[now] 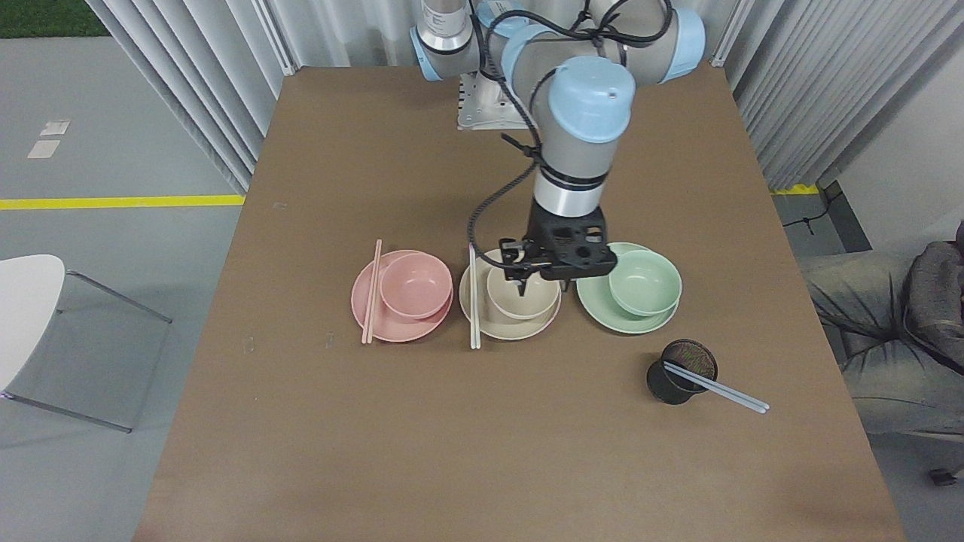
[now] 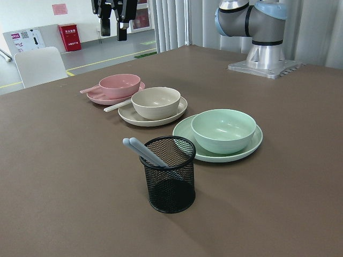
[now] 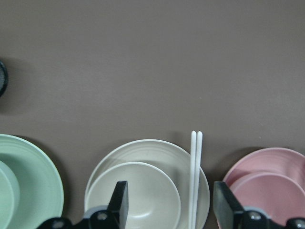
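Observation:
My gripper [image 1: 542, 280] hovers above the cream plate and bowl; in the wrist view its two dark fingers stand well apart, nothing visible between them held. The cream bowl [image 3: 133, 195] sits on the cream plate [image 3: 147, 150], white chopsticks [image 3: 195, 176] lying across the plate's side. The pink bowl [image 1: 416, 284] and pink plate [image 1: 388, 330] have pink chopsticks [image 1: 370, 298] on them. The green bowl [image 1: 645, 281] rests on the green plate [image 1: 614, 316]. Pale grey chopsticks [image 2: 144, 152] lean out of the black mesh cup [image 2: 171, 187].
The table [image 1: 361, 433] is clear along its front and at the back left. My arm base [image 2: 262, 69] stands at the back edge. A white chair [image 1: 27, 307] is beside the table's left side.

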